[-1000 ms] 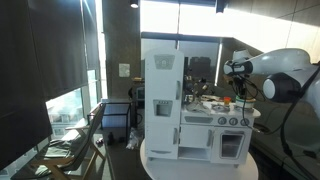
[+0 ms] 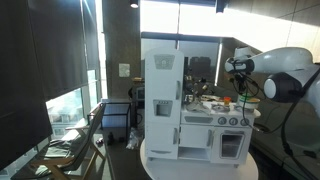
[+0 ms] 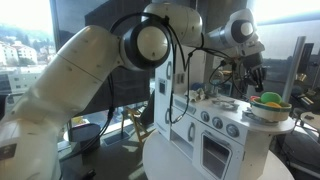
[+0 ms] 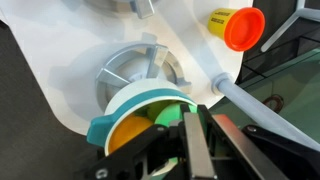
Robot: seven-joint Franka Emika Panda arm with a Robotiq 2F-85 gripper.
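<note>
A white pot with a teal rim and handle (image 4: 101,130) sits at the end of the white toy stove top, beside a grey burner ring (image 4: 138,75). An orange thing (image 4: 128,130) and a green thing (image 4: 168,114) lie in the pot. My gripper is over the pot's edge, its dark fingers close together against the green thing. The fingers hide what is between them. In exterior view 2 the gripper (image 3: 258,86) points down just above the pot (image 3: 270,111), where the green thing (image 3: 271,97) shows at the top.
A yellow tub with an orange-red top (image 4: 238,27) stands across the worktop. A pale grey post (image 4: 262,115) runs close by the pot. The tall white toy fridge (image 2: 162,95) bounds the worktop's left side. Several small items stand along the worktop.
My arm's wrist has shifted slightly at the worktop's right end. The toy kitchen and other things around it look unchanged.
</note>
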